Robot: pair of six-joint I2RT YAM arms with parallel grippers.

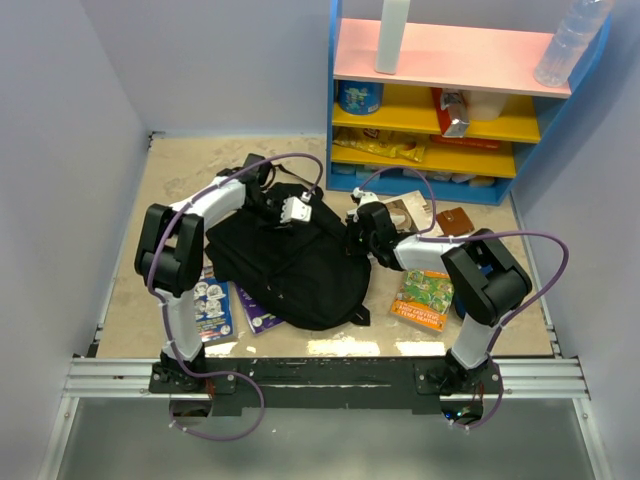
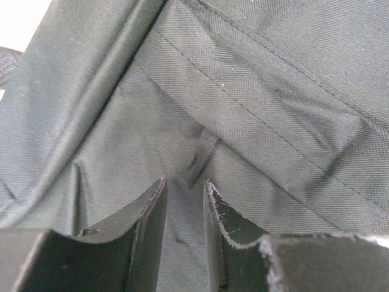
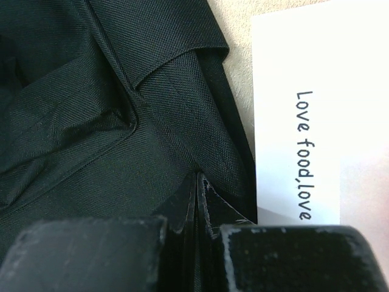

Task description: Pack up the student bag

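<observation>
The black bag (image 1: 285,280) lies spread over the middle of the worktop, its folds filling both wrist views. My left gripper hovers over the upper part of the bag, open, with only fabric visible beneath its fingers. My right gripper is shut at the bag's right edge, its tips against the fabric; whether any cloth is between them is hard to tell. Beside it in the right wrist view is a white printed page (image 3: 298,61) reading "Love food,love".
A blue book (image 1: 210,310) and purple book (image 1: 257,315) lie at the left, partly under the bag. An orange-green book (image 1: 425,300) and brown wallet (image 1: 455,220) lie right. The blue shelf unit (image 1: 515,180) stands at the back.
</observation>
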